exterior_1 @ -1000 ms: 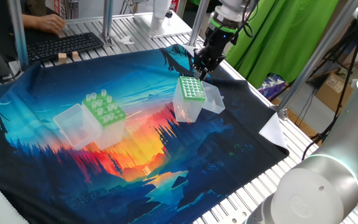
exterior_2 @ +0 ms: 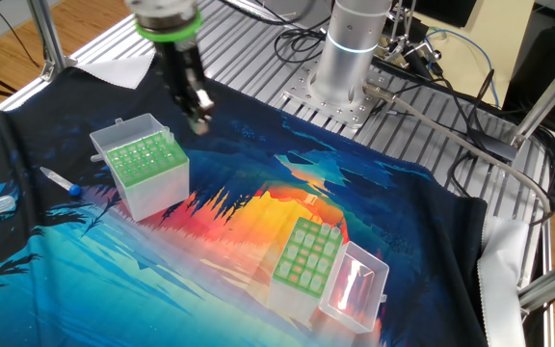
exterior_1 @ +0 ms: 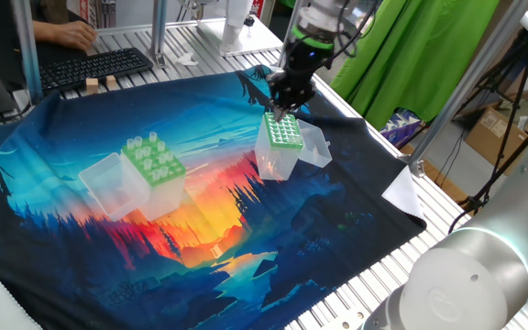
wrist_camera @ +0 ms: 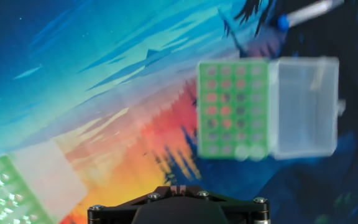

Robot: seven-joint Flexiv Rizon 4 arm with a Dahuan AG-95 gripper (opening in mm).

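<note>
My gripper looks shut, its fingertips together at the bottom of the wrist view with nothing visible between them. It hangs above the cloth, near the green-topped tube box (exterior_1: 284, 133) in exterior view 1; in exterior view 2 the gripper (exterior_2: 200, 123) is blurred. That box's green rack (wrist_camera: 234, 109) shows mostly bare holes, with what look like two pale tips in its lower corner. Its clear lid (wrist_camera: 304, 107) lies open alongside. A second box (exterior_1: 157, 174) has several clear tubes standing in its green rack, and its lid (exterior_1: 115, 186) is open too.
A blue-capped pen (exterior_2: 61, 180) lies on the cloth beside the emptier box. The dark, colourful cloth (exterior_1: 273, 247) is wrinkled at its edges. A keyboard (exterior_1: 94, 68) and a person's hand (exterior_1: 74, 35) are at the far left. Cloth between the two boxes is clear.
In exterior view 1 my gripper has shifted left and slightly down, coming in line with the far side of the emptier box's rack. Both boxes stay where they were.
</note>
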